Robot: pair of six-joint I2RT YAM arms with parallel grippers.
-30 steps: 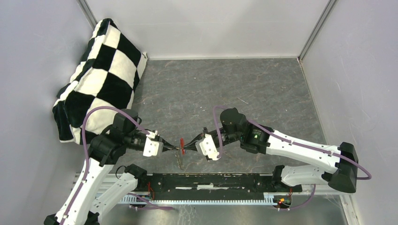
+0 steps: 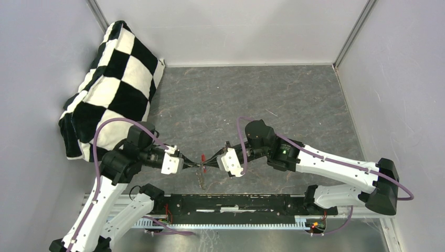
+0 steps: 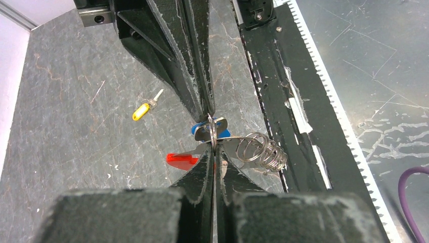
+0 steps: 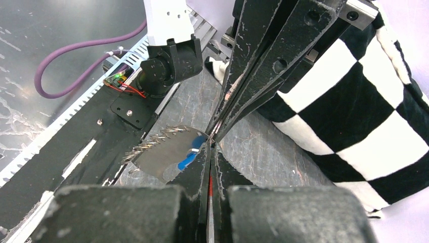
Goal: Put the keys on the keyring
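Both grippers meet at the front left of the floor in the top view. In the left wrist view, a thin metal keyring [image 3: 213, 132] stands edge-on, its lower end between the shut fingertips of my left gripper. Beside it are a key with a blue head [image 3: 220, 132], a red piece [image 3: 181, 161] and a metal piece with a wire coil [image 3: 260, 153]. My right gripper is shut, its tips at the ring's upper end; whether they grip it is hidden. A key with a yellow tag [image 3: 143, 110] lies apart on the floor.
A black-and-white checkered cushion [image 2: 118, 84] leans in the back left corner. A dark rail [image 2: 236, 209] with a toothed white strip runs along the front. Grey floor [image 2: 252, 94] is bare behind the arms.
My right gripper has shifted slightly left, still beside the left gripper. The left arm and the hanging pieces look still.
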